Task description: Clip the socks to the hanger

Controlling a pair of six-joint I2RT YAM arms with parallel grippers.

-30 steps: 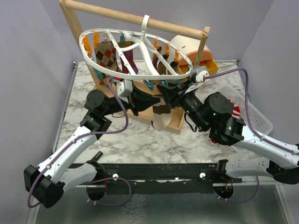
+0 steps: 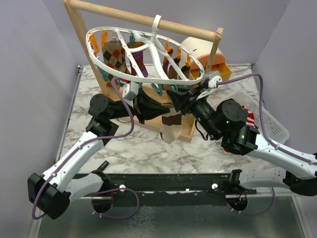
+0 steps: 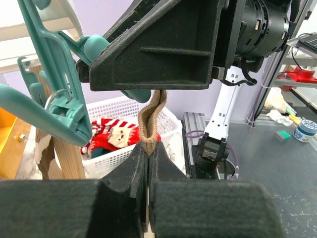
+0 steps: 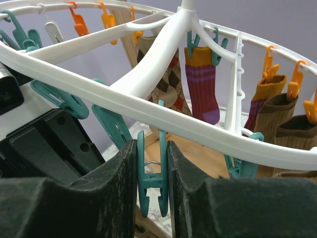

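In the top view a brown and white sock hangs below the front rim of the white round hanger. My left gripper is shut on its upper edge. In the left wrist view the brown sock edge rises as a narrow fold from between the fingertips toward the right gripper's underside. My right gripper is shut on a teal clip at the rim, squeezing it from both sides. Whether the sock edge lies inside that clip's jaws cannot be told; the right fingers hide it.
Other socks, such as an argyle one and a purple-striped one, hang from orange and teal clips. An empty teal clip sits beside the held one. A white basket holds red-striped socks. The wooden stand frames the hanger.
My left gripper has shifted slightly toward the front, and the hanging sock has moved a little with it. The hanger has swayed slightly; the right arm looks still.
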